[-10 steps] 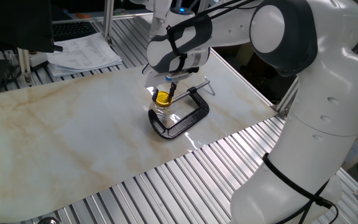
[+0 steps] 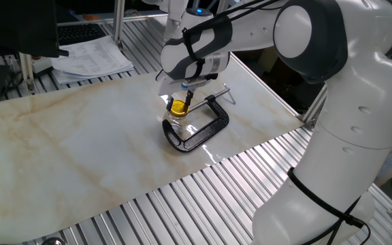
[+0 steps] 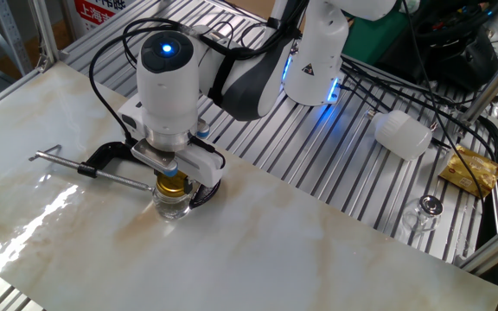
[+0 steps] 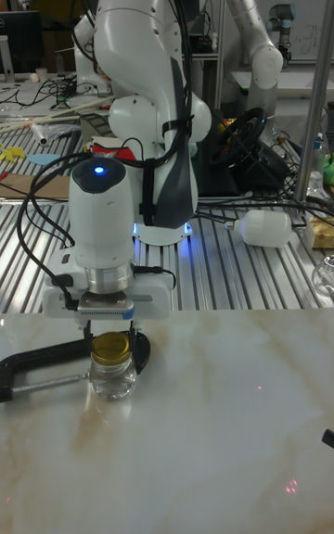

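Observation:
A clear glass jar (image 3: pixel 172 206) with a gold-yellow lid (image 2: pixel 179 107) stands upright on the marbled sheet, inside the frame of a black C-clamp (image 2: pixel 213 129). The clamp lies flat, its steel screw (image 3: pixel 102 174) pointing toward the jar. My gripper (image 2: pixel 180 102) points down over the jar, one finger on each side of the lid. Whether the fingers press on the lid or only stand around it cannot be made out. In the third view the lid (image 4: pixel 110 347) sits just below the gripper body, and the jar's base appears to rest on the sheet.
The marbled sheet (image 2: pixel 60 150) is mostly bare. Papers (image 2: pixel 92 60) lie beyond it. On the slatted table, off the sheet, are a white bulb-shaped object (image 3: pixel 402 135), a small glass jar (image 3: pixel 423 212) and a gold packet (image 3: pixel 471 171). Cables loop along my arm.

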